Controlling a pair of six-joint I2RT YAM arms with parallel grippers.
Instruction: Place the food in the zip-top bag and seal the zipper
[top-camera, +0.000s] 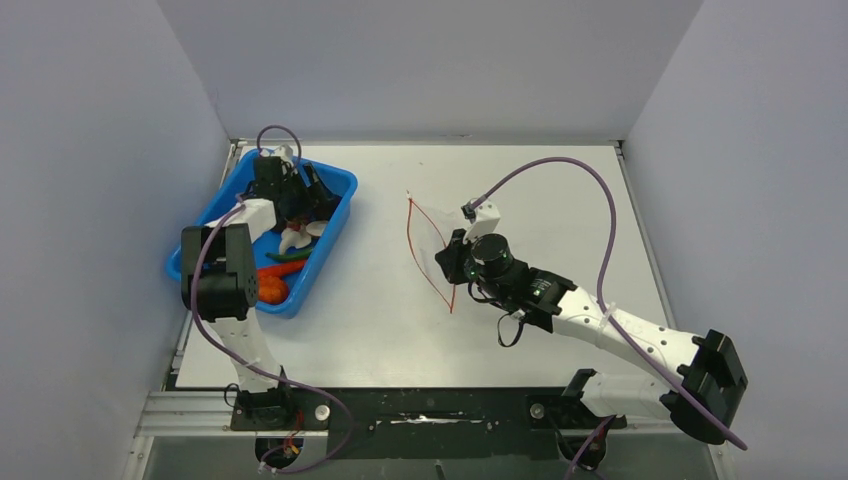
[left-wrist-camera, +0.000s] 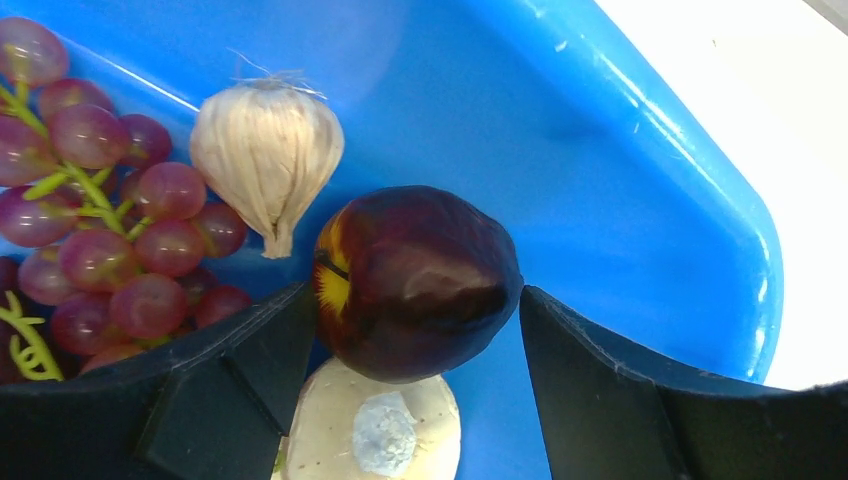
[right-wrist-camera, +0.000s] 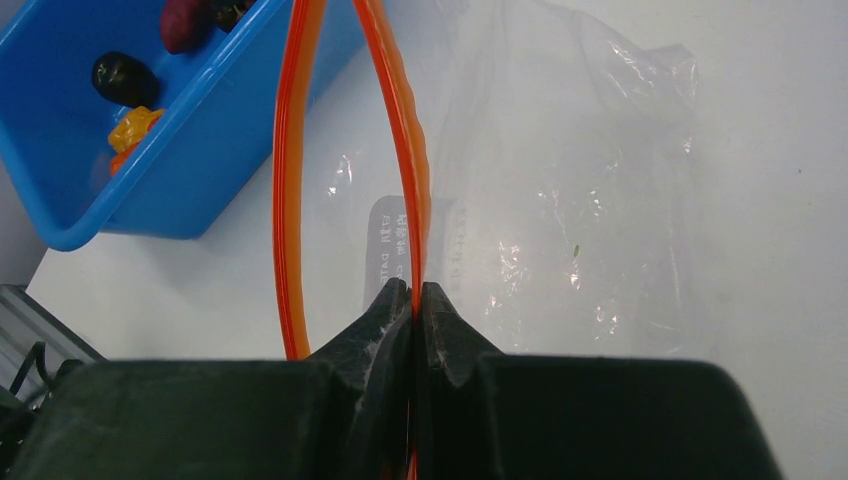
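My left gripper hangs open over the right part of the blue bin (top-camera: 345, 200), its fingers either side of a dark purple, rounded fruit or vegetable (left-wrist-camera: 420, 270); whether they touch it is unclear. Red grapes (left-wrist-camera: 120, 240), a garlic bulb (left-wrist-camera: 265, 150) and a pale round slice (left-wrist-camera: 375, 430) lie around it. My right gripper is shut on the red-orange zipper edge (right-wrist-camera: 410, 150) of the clear zip top bag (right-wrist-camera: 560, 200), whose mouth stands parted on the white table.
Carrot (top-camera: 278, 268), cucumber (top-camera: 290, 254) and a tomato-like item (top-camera: 271, 289) lie in the bin's front part. The table (top-camera: 540, 180) is clear behind the bag.
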